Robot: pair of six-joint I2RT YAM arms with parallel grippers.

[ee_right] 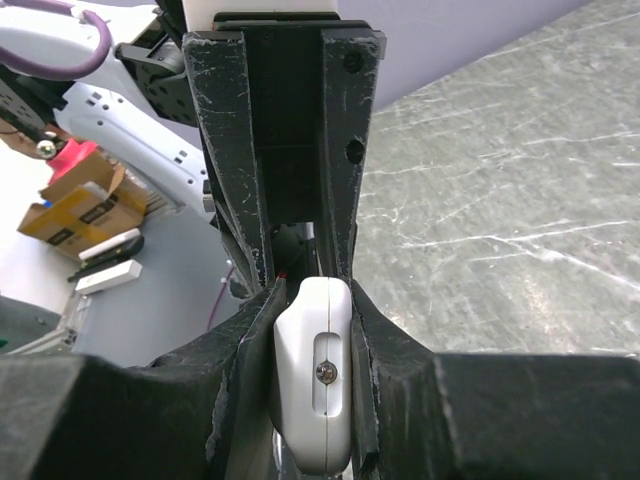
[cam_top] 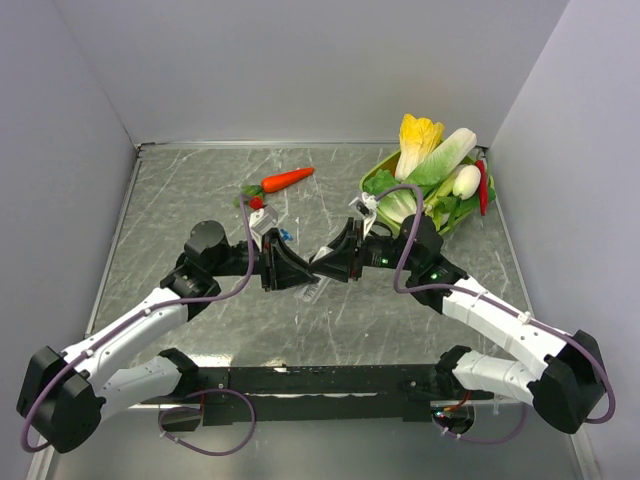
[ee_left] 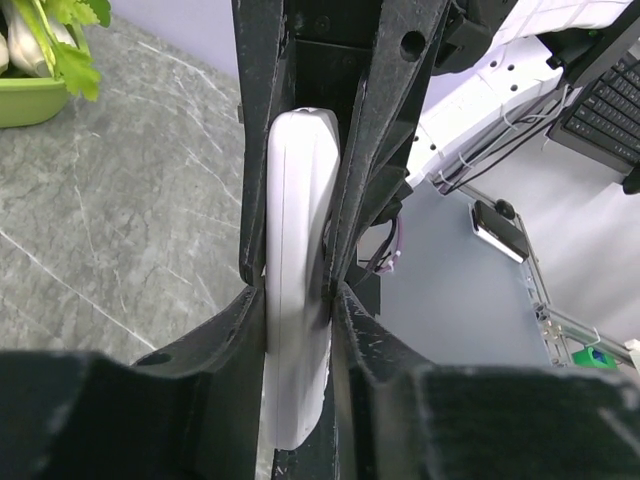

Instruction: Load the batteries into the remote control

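Note:
The white remote control (cam_top: 314, 288) is between the two grippers, mostly covered by them in the top view. My right gripper (cam_top: 312, 266) is shut on it; in the right wrist view the remote's rounded end (ee_right: 313, 430), with a small screw in a slot, sits between the fingers. On the remote's other side, my left gripper has its fingertips along both flanks of the remote (ee_left: 300, 200); whether they press on it, I cannot tell. Something small and blue (cam_top: 286, 235) lies behind the left gripper, partly hidden, too small to make out. No batteries can be made out.
At the back right stands a green basket (ee_left: 28, 103) full of vegetables. A carrot (cam_top: 288, 179) lies at the back. The grey marble tabletop (cam_top: 350, 335) is clear in front of the grippers.

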